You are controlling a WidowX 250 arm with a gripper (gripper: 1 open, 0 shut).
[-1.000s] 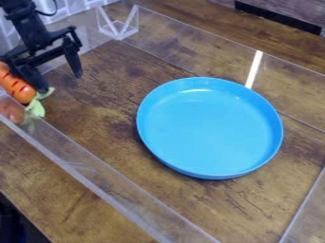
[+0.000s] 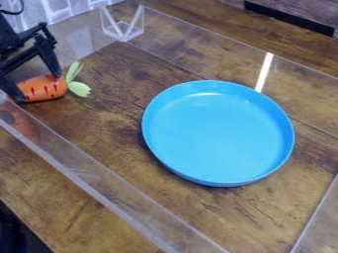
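My black gripper (image 2: pixel 30 61) is at the upper left, partly cut off by the frame edge, open just over an orange toy carrot (image 2: pixel 42 87). The carrot lies at the left near the clear wall, its pale green leaves (image 2: pixel 75 83) pointing right. A large blue plate (image 2: pixel 218 133) rests on the wooden floor of the enclosure, right of centre.
Clear plastic walls (image 2: pixel 99 193) border the wooden area (image 2: pixel 113 128). The floor between carrot and plate is bare. A dark object (image 2: pixel 311 10) sits at the top right, outside.
The carrot has turned from pointing down-right to lying more level, leaves now higher and further right. My gripper has shifted left, partly out of the frame.
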